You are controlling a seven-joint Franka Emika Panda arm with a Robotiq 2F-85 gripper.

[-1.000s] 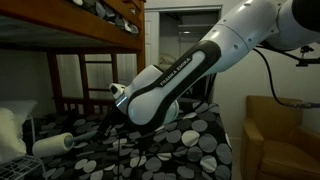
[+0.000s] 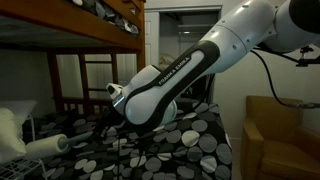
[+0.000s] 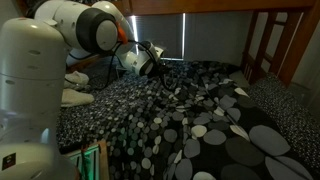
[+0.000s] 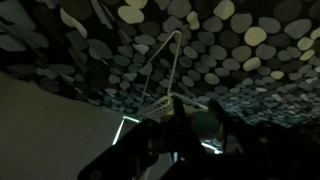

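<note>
In the wrist view my gripper shows as dark shapes low in the frame, shut on a dull green object (image 4: 207,123) whose full shape is hidden. Thin white wires of a rack or basket (image 4: 172,72) run just beyond it, over the dark dotted bedcover (image 4: 240,45). Exterior view 1 has a pale greenish cylinder (image 2: 46,147) held by its handle in my gripper, above the white wire basket (image 2: 22,168) at the lower left. The arm reaches toward that side, and its own body hides most of the fingers there.
A bunk frame (image 2: 75,20) overhangs the bed at upper left, with a wooden ladder behind. A brown armchair (image 2: 280,140) stands at the right. A white pillow-like shape (image 2: 10,130) sits at the left edge. The bedcover's middle is largely clear in exterior view 2.
The cylinder at the lower left appears slightly farther left and greener than before. The arm looks almost unmoved.
</note>
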